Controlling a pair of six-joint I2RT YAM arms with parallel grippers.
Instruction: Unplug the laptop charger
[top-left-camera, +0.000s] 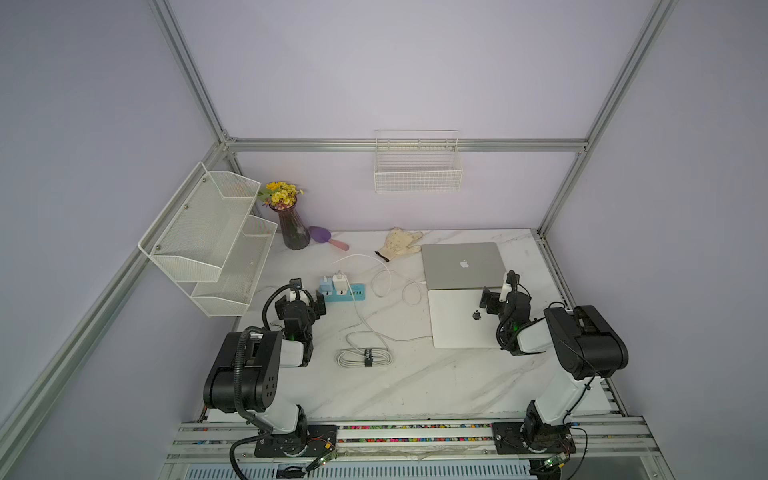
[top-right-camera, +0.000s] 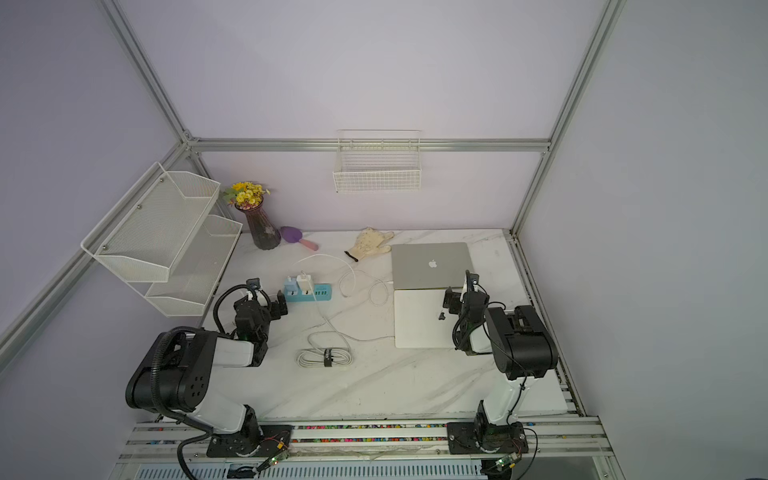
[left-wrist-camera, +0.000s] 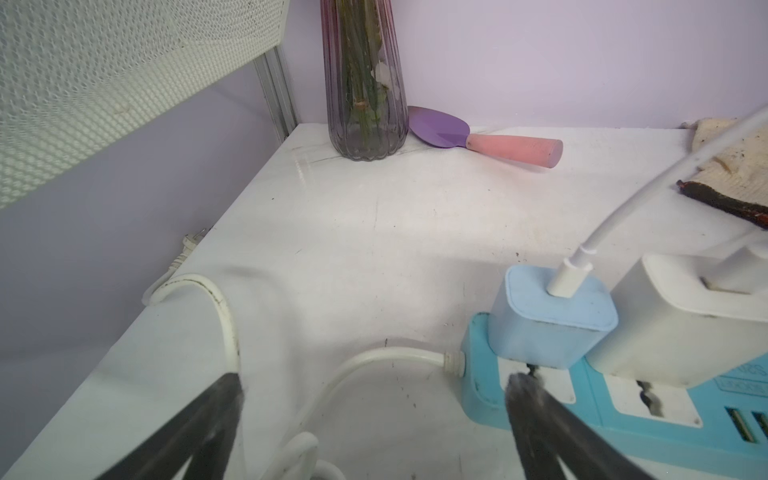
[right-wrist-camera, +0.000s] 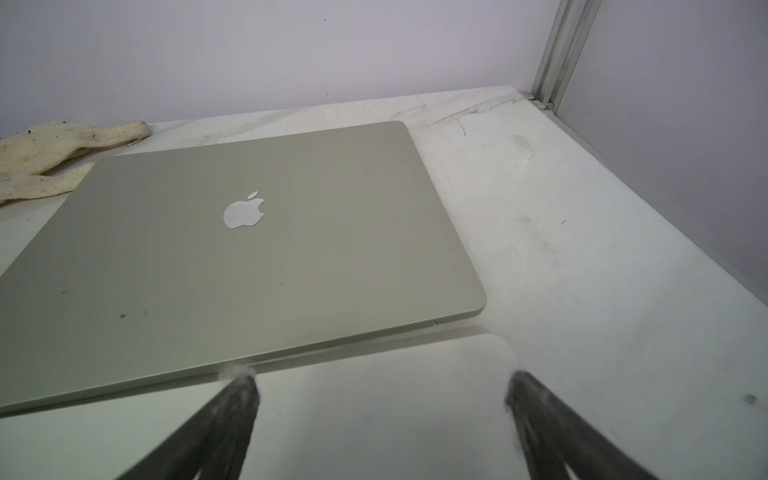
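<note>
Two chargers sit in the blue power strip (left-wrist-camera: 572, 400): a light blue one (left-wrist-camera: 552, 320) with a white cable in its top, and a larger white one (left-wrist-camera: 688, 320) beside it. From the white charger a cable runs down the table to a coiled bundle (top-left-camera: 364, 357) and on to the lower laptop (top-left-camera: 454, 324); a thinner white cable (top-left-camera: 360, 256) loops behind the strip. Left of the strip, my left gripper is open and empty. My right gripper stands open above the lower laptop, apart from any cable.
A grey laptop (right-wrist-camera: 240, 240) lies behind the white one. Toward the back are a glove (top-left-camera: 398, 242), a purple scoop (left-wrist-camera: 440, 126) and a flower vase (left-wrist-camera: 364, 80). A white mesh shelf (left-wrist-camera: 144, 72) overhangs the left side. The front of the table is clear.
</note>
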